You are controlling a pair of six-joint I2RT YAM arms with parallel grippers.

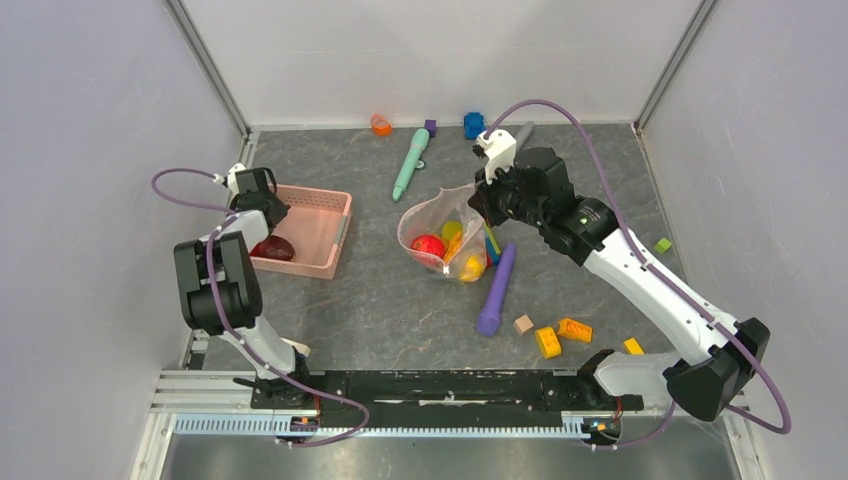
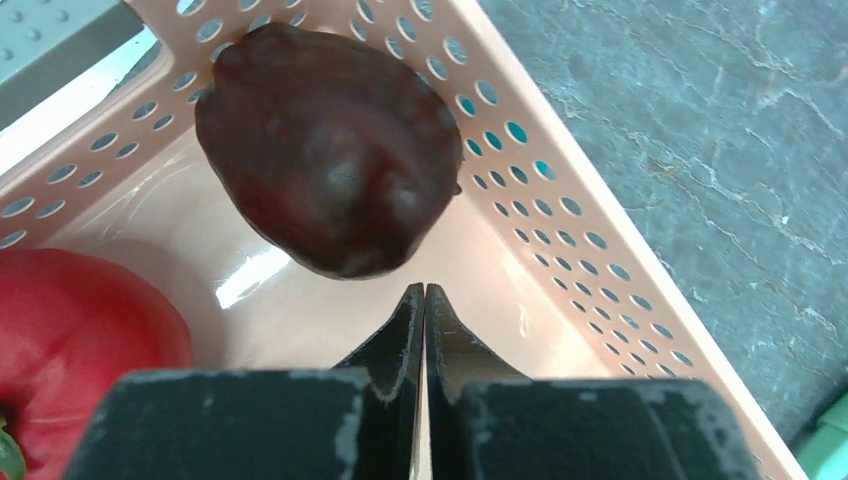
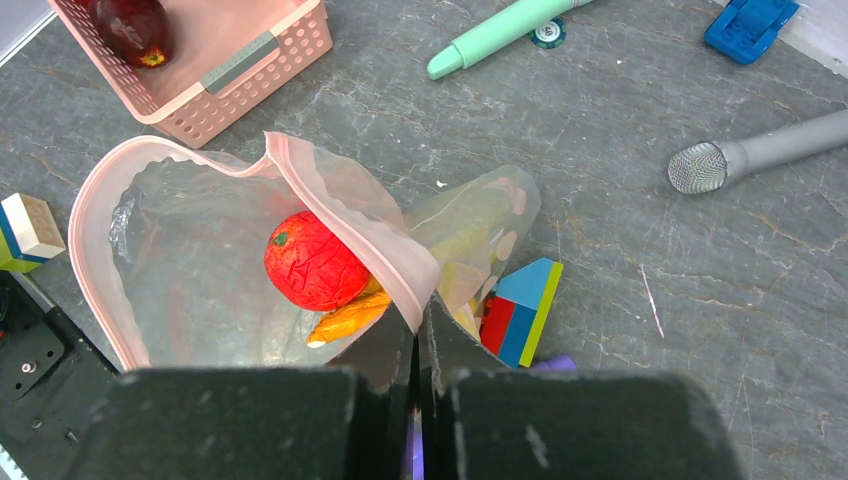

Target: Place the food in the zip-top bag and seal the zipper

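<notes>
My left gripper is shut with nothing between its fingers, over the pink basket (image 1: 315,220) at the left. Inside the basket lie a dark reddish-brown food item (image 2: 330,150) and a red pepper (image 2: 80,350). The zip top bag (image 3: 190,260) sits open at table centre, holding a red round fruit (image 3: 315,260), an orange-yellow item (image 3: 345,320) and other yellow pieces. My right gripper is shut at the bag's rim; it looks closed on the rim, though its fingertips show little between them.
Toy microphones, green (image 1: 410,165), purple (image 1: 497,290) and grey (image 3: 760,150), lie around the bag. A blue clip (image 3: 745,30), colourful blocks (image 3: 525,310) and several yellow pieces (image 1: 548,342) are scattered about. Bare table lies between basket and bag at the front.
</notes>
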